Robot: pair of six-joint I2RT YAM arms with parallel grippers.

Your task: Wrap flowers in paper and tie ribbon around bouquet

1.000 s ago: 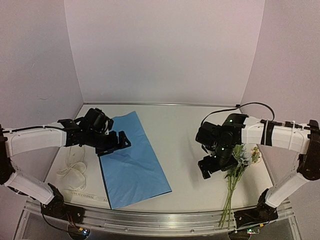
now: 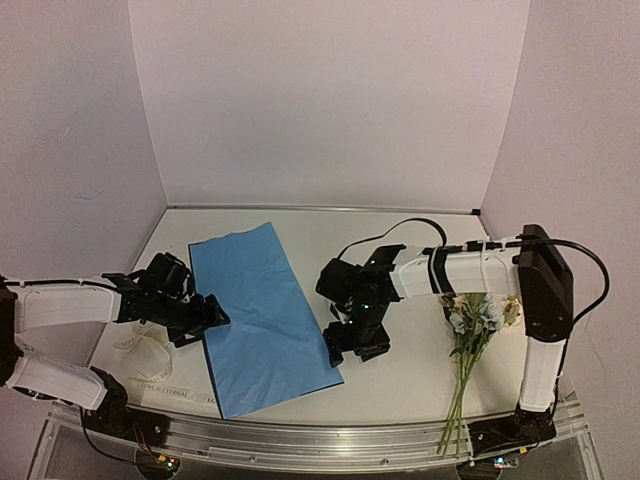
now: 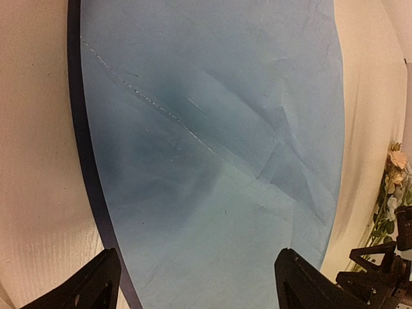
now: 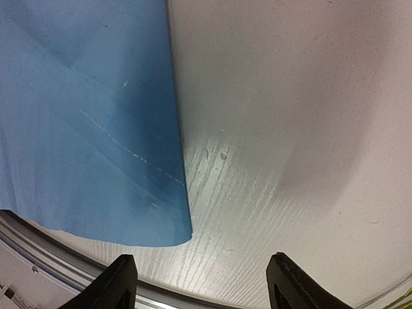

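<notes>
A blue wrapping sheet (image 2: 265, 320) with a dark left edge lies flat and slanted on the white table. My left gripper (image 2: 215, 325) is open over the sheet's left edge; in the left wrist view its fingers (image 3: 96, 283) stand wide apart with nothing between them. Close to the sheet's lower right corner is my right gripper (image 2: 358, 352), also open and empty, its fingers (image 4: 116, 286) well apart. The flower bouquet (image 2: 475, 330) lies at the right, stems towards the front, its blooms partly under the right arm. A pale printed ribbon (image 2: 150, 355) lies looped at the left.
A metal rail (image 2: 300, 437) runs along the table's front edge, and the stem ends reach over it. Pale walls close in the back and sides. Bare table (image 2: 400, 375) lies between the sheet and the bouquet.
My right arm has swung left from beside the bouquet to the sheet's lower right corner. The left gripper has shifted left and towards the front. Sheet, bouquet and ribbon have not moved.
</notes>
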